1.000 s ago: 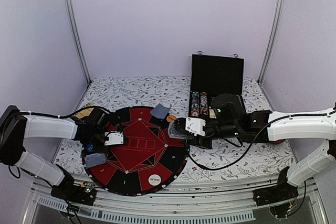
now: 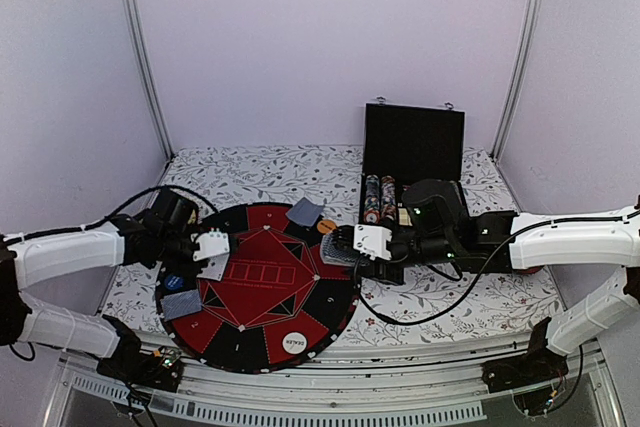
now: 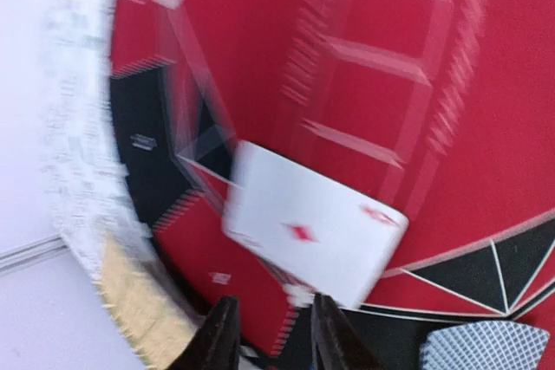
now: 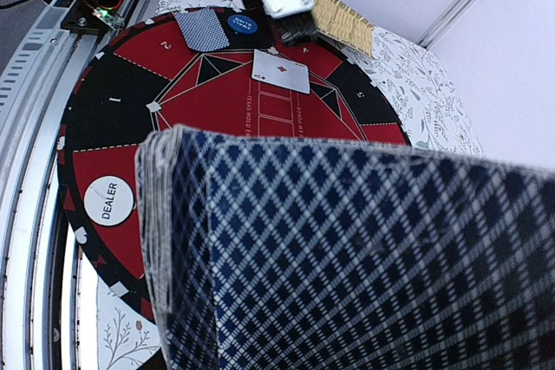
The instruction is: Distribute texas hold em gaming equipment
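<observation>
A white ace of diamonds (image 3: 312,223) lies face up on the red and black round poker mat (image 2: 265,317). Above its left edge is my left gripper, fingers apart and nothing between them. My right gripper (image 2: 348,240) is shut on a blue checked card deck (image 4: 364,240), which fills much of the right wrist view and hides the fingers there. Face-down cards (image 2: 182,304) rest at the mat's left front, others (image 2: 305,212) at its back. The white dealer button (image 2: 294,343) sits at the front, the blue button (image 4: 243,23) by the left cards, an orange button (image 2: 327,226) at the back right.
Behind the right arm an open black case (image 2: 414,142) holds rows of chips (image 2: 372,197). A tan woven piece (image 4: 342,23) lies past the mat's left edge. The patterned tabletop (image 2: 260,167) is clear behind the mat.
My left gripper has risen over the mat's left part, and the white card now shows below it. The right arm and its deck have stayed in place.
</observation>
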